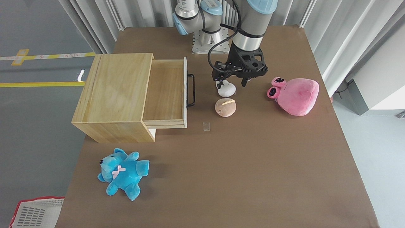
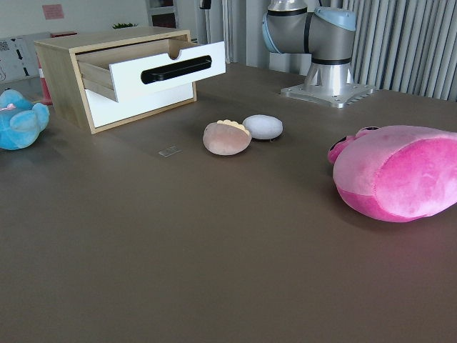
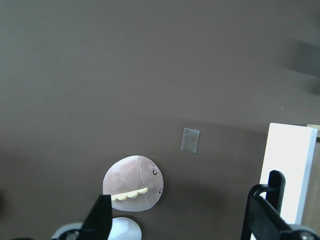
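Note:
My gripper [image 1: 231, 83] hangs above a small white rabbit plush [image 1: 227, 89], its fingers spread open with nothing seen held. In the wrist view the plush [image 3: 125, 230] sits at the bottom edge between my fingers, below them. A round beige plush [image 1: 225, 107] with a cream frill lies next to it. The wooden cabinet [image 1: 110, 91] has its drawer [image 1: 165, 91] pulled out and empty; its black handle [image 1: 193, 91] faces the two small plushes.
A pink plush [image 1: 298, 97] lies to the right, a blue bear [image 1: 125, 174] near the left front edge. A small clear patch [image 1: 206, 126] is on the table. The right front of the table is clear.

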